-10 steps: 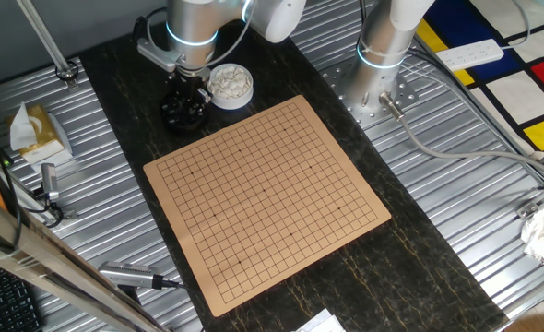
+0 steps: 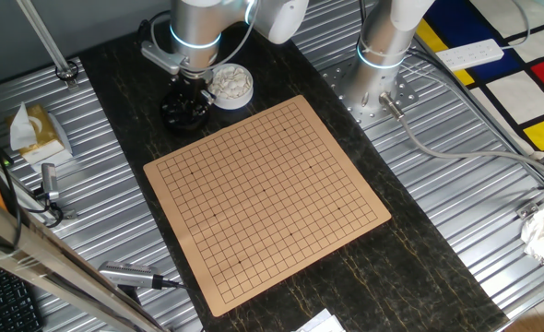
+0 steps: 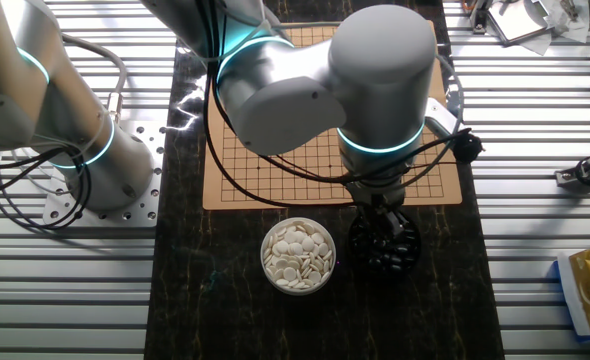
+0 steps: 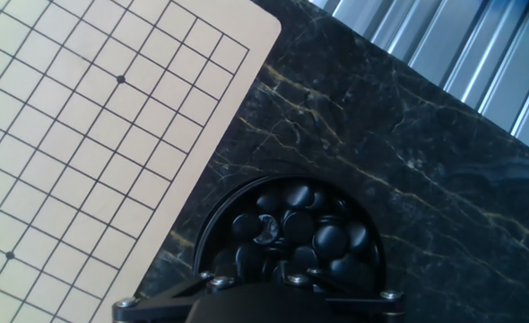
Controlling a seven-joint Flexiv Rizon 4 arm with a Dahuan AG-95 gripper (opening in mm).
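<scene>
A bowl of black stones [image 4: 287, 238] sits on the dark tabletop at the lower middle of the wrist view. My gripper reaches over its near side, low and close to the stones. The fingertips blend into the dark bowl, so whether they are apart or hold a stone cannot be made out. To the bowl's left in that view lies the wooden grid board [image 4: 76, 135], its visible part bare. In exterior view 1 the whole board [image 2: 264, 191] is empty. Beside the black bowl stands a white bowl of white stones [image 3: 298, 256].
A tissue box [image 2: 43, 134] stands off to the left on the slatted metal table. My arm's base [image 2: 375, 88] stands to the board's right. White papers [image 2: 322, 322] lie at the front edge. The dark surface right of the board is otherwise clear.
In exterior view 1 the arm has shifted very slightly right and down over the black bowl. Board and bowls have stayed put.
</scene>
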